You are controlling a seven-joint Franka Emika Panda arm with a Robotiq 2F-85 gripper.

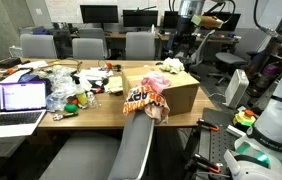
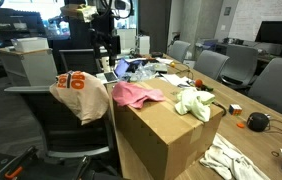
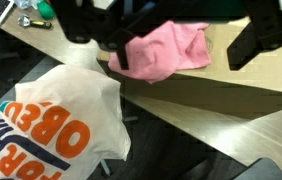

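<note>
A pink cloth (image 3: pixel 161 55) lies crumpled on top of the cardboard box (image 2: pixel 166 140), near its edge. Draped over a chair back beside the box is a white cloth with orange and dark lettering (image 3: pixel 56 125). A pale cloth (image 2: pixel 195 103) rests farther along the box top, and a white cloth (image 2: pixel 231 158) lies on the table by the box. My gripper is open above the pink cloth, its dark fingers apart in the wrist view. Nothing appears held; contact with the cloth cannot be judged.
A laptop (image 1: pixel 22 101) and several bottles and loose items crowd the table's left part. The dark chair (image 2: pixel 73 125) stands against the table side. A black mug-like object (image 2: pixel 258 121) and a small Rubik's cube sit on the table past the box.
</note>
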